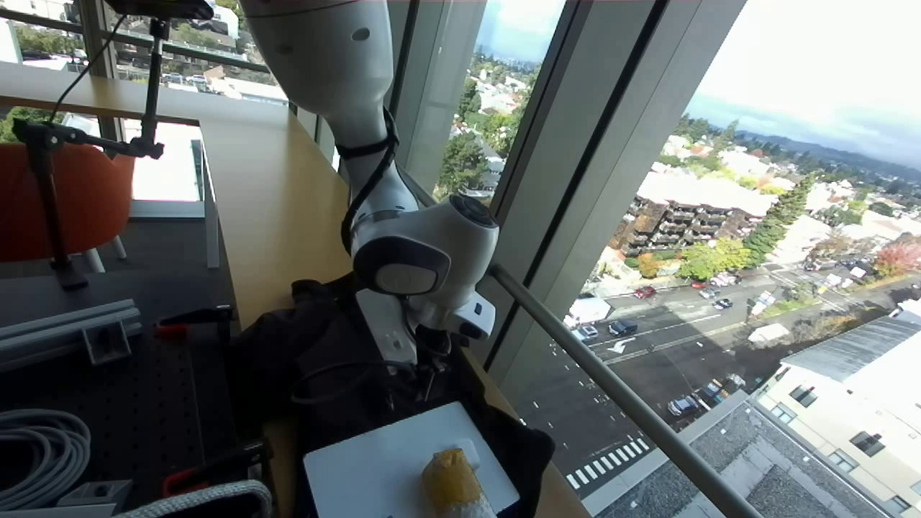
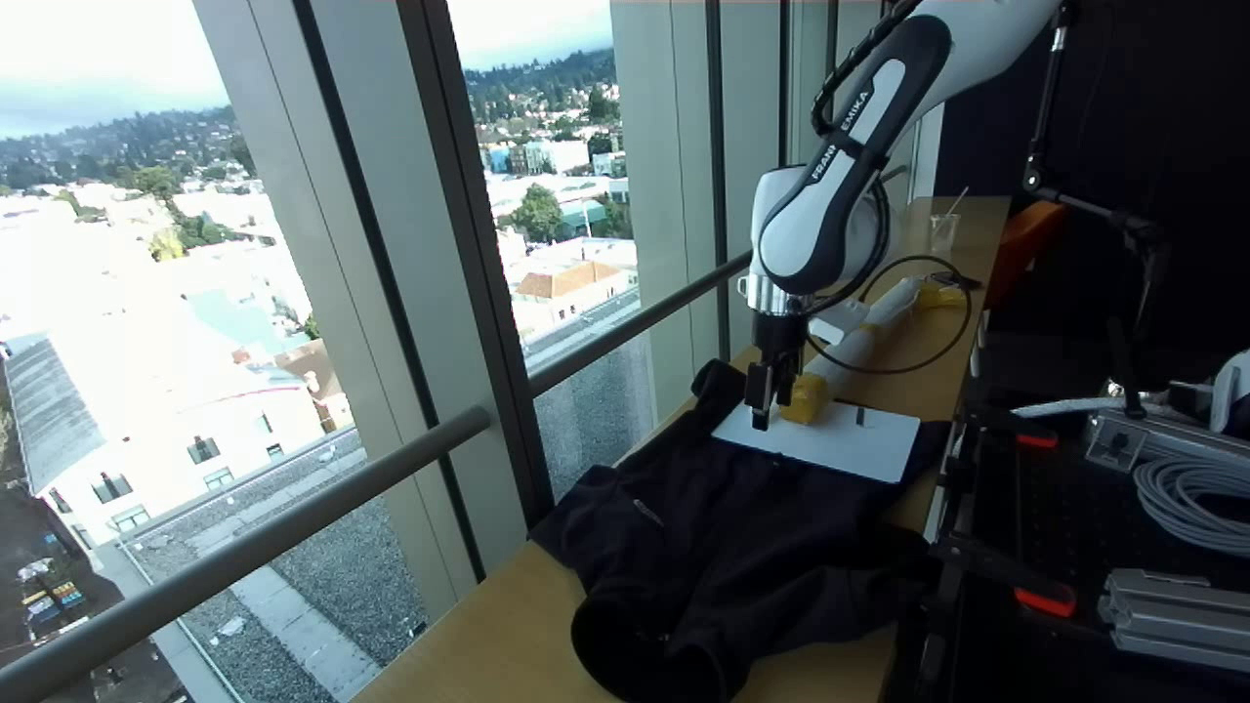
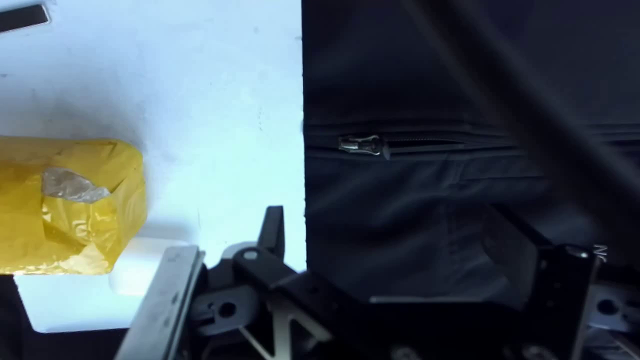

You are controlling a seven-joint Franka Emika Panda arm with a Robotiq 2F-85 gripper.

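My gripper is open, its two fingers wide apart with nothing between them. The dark jacket (image 3: 402,222) lies spread on the table, and a zipper pull (image 3: 363,144) shows on it ahead of the fingers in the wrist view. Below the left finger is the edge of a white board (image 3: 240,108). A yellow-wrapped block (image 3: 72,204) rests on that board, off to the left of the fingers. From the second exterior view, the gripper (image 2: 768,404) appears close to the yellow block (image 2: 806,398), pointing down; its exact height cannot be told.
A window railing (image 1: 622,388) runs along one side of the wooden table (image 2: 469,639). Opposite, a dark pegboard surface carries clamps (image 2: 1043,599), a coiled cable (image 2: 1201,498) and metal profiles (image 2: 1172,615). A small white object (image 3: 138,264) sits beside the yellow block.
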